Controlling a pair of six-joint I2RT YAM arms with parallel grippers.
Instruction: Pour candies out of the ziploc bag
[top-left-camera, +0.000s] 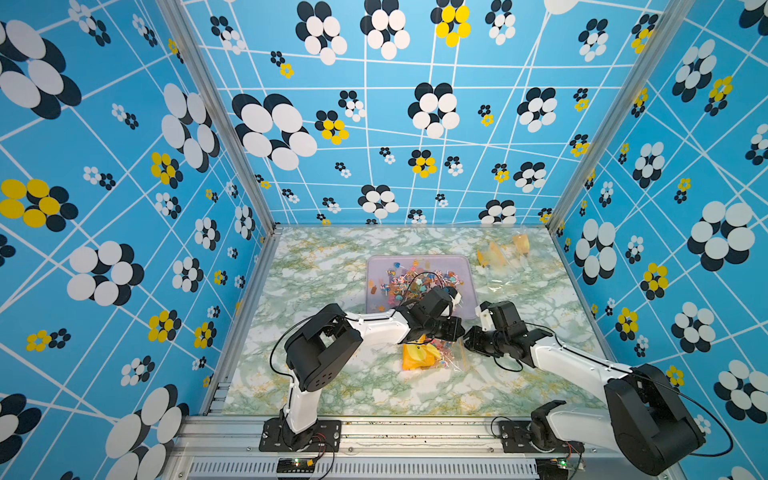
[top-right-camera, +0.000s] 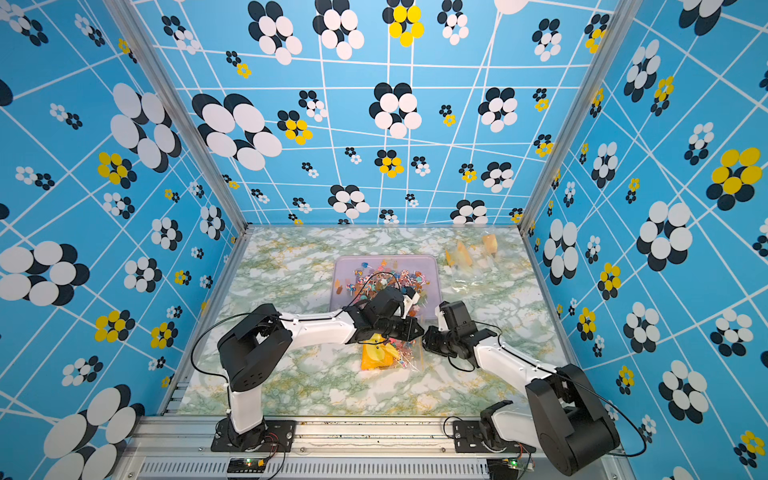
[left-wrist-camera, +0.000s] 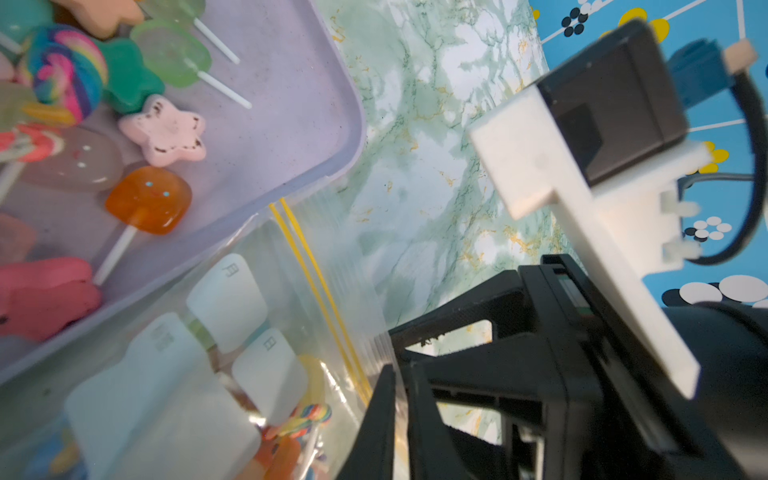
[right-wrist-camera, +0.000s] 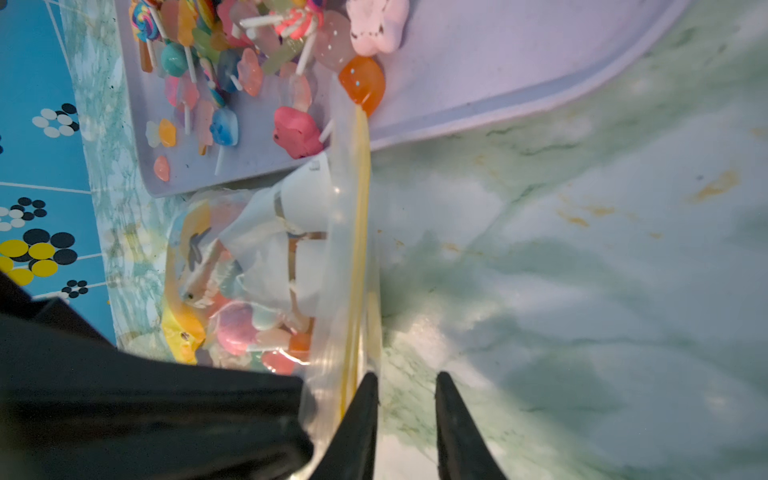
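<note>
A ziploc bag of candies with a yellow panel lies on the marble table just in front of the lilac tray. My left gripper is over the bag's zipper end. My right gripper faces it from the right, very close. In the right wrist view the zipper strip runs down to the fingertips, with a gap between the fingers. In the left wrist view the zipper edge meets dark fingers; whose they are and how firmly they touch it is unclear.
The tray holds a pile of candies and lollipops. Translucent yellowish bags lie at the back right. The table is clear at the left and the front right.
</note>
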